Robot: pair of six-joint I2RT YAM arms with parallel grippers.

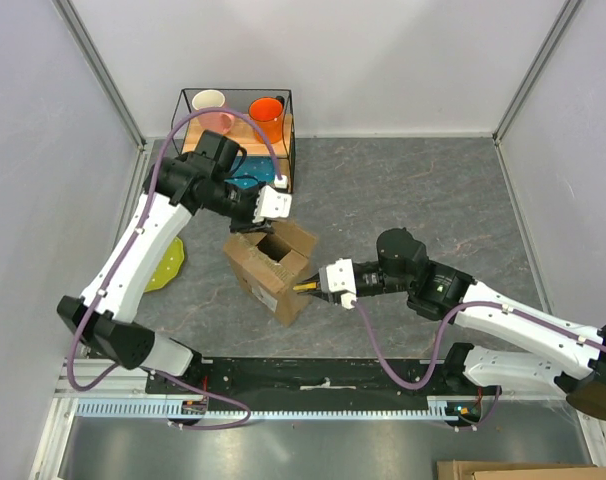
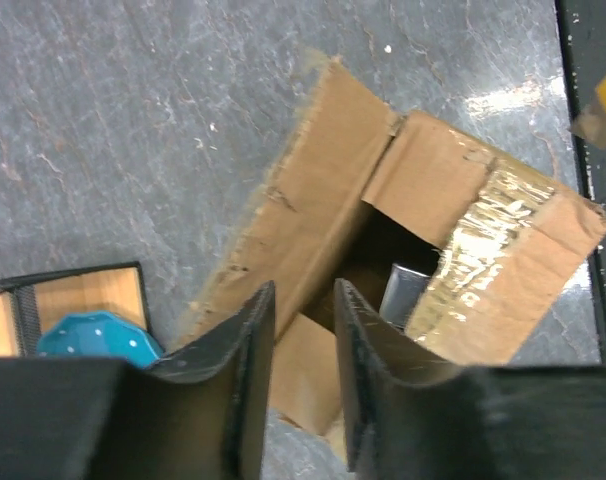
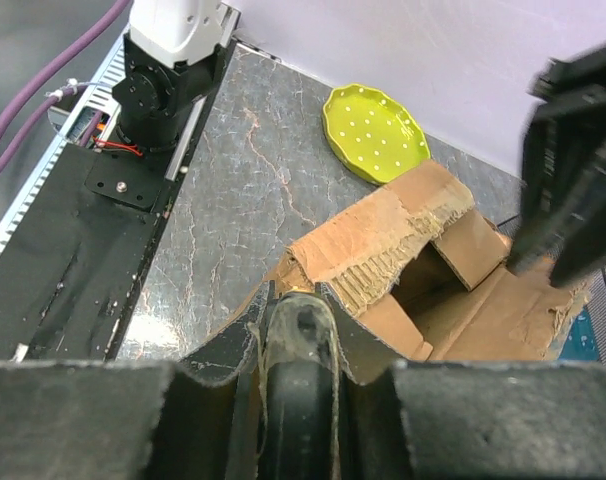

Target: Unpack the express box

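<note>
The cardboard box (image 1: 268, 275) stands on the grey floor with its top flaps partly open; a taped flap (image 2: 523, 280) and a silver object (image 2: 404, 292) inside show in the left wrist view. My left gripper hangs over the opening, part open, nothing seen between its fingers. My right gripper is at the box's right side, holding a yellow tool (image 1: 305, 287), mostly hidden in the right wrist view by a dark translucent part between the fingers.
A wire rack (image 1: 293, 120) with a pink mug, an orange mug and a blue plate stands behind. A yellow plate (image 3: 373, 130) lies left of the box. The floor on the right is clear.
</note>
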